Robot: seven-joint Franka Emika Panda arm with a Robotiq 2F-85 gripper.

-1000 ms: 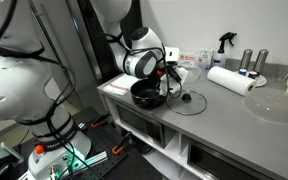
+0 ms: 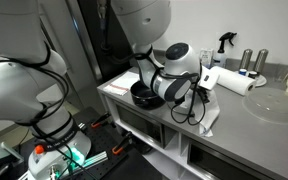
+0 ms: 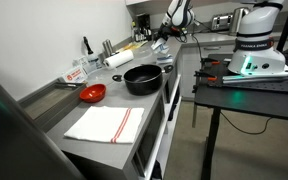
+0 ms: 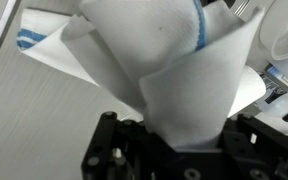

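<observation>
A white cloth with a blue stripe (image 4: 169, 75) fills the middle of the wrist view, bunched up toward my gripper. The cloth covers the fingertips, and my gripper is shut on it. In exterior view 1 the cloth (image 2: 206, 112) hangs below the gripper (image 2: 200, 90), over the counter to the right of the black pot (image 2: 146, 96). Its lower end comes close to the counter's front edge; whether it touches the surface is hard to tell. Far back in exterior view 2, the same cloth (image 3: 160, 46) is small under the arm.
Behind the arm lie a paper towel roll (image 2: 228, 80) and several bottles. A clear round lid (image 2: 274, 104) rests on the right side of the counter. Exterior view 2 shows a red bowl (image 3: 92, 93) and a red-striped towel (image 3: 106, 122). The counter's right front is clear.
My arm has swung right, away from beside the pot, carrying the cloth along the counter. The cloth now hangs lower and nearer the front edge.
</observation>
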